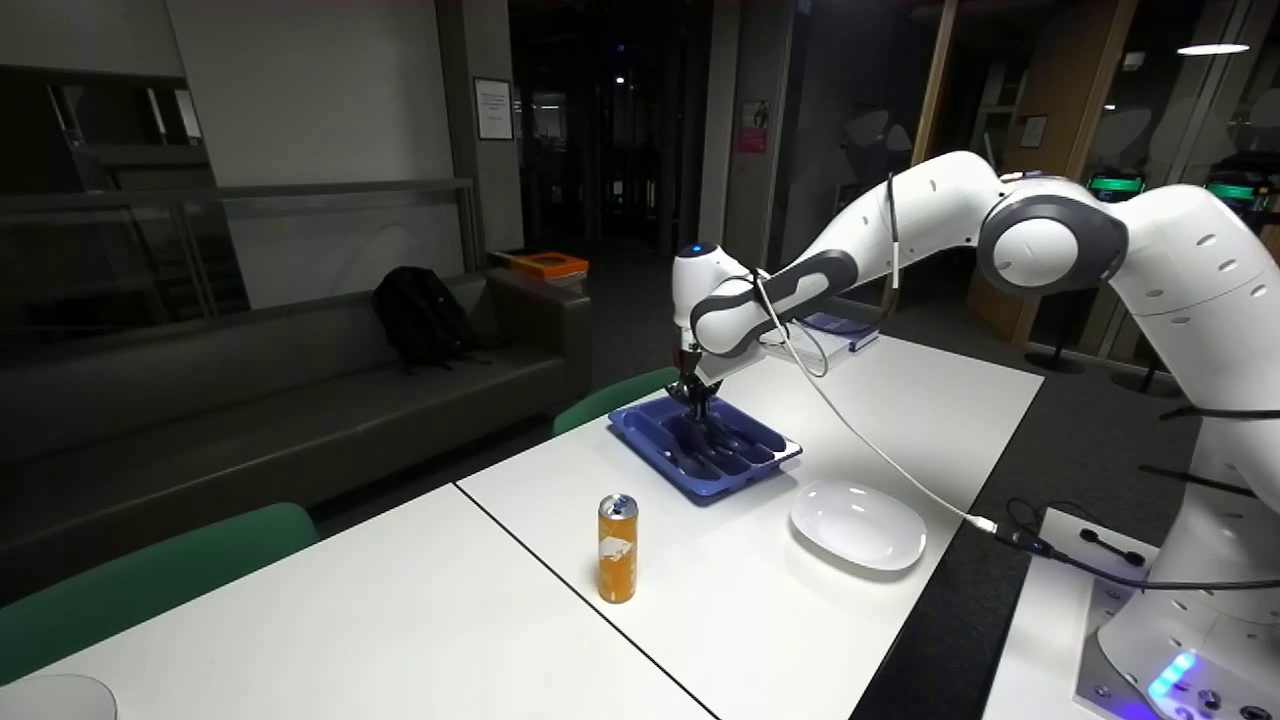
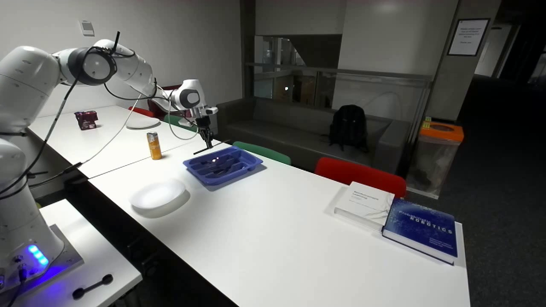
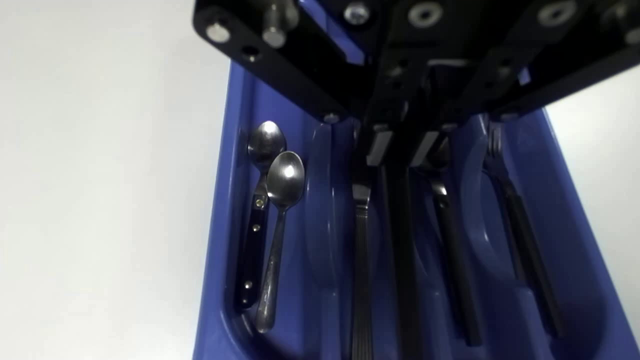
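A blue cutlery tray (image 1: 704, 491) lies on the white table, its compartments filling the middle of the wrist view. Above it, my gripper is shut on a long, dark-handled utensil (image 3: 403, 258); the gripper body hides the utensil's far end. In exterior view 2 the utensil (image 2: 202, 151) appears as a thin dark bar across the fingertips, raised over the tray's far side. Two spoons (image 3: 285, 180) lie in the left compartment. A fork (image 3: 528, 252) rests at the right, with other cutlery (image 3: 361, 270) in the middle compartments.
A white plate (image 1: 858, 524) sits near the robot-side table edge. An orange can (image 1: 618, 548) stands upright beside the tray. Two books (image 2: 420, 227) lie at the table's far end, with clear surface between them and the tray. A white cable hangs from the arm.
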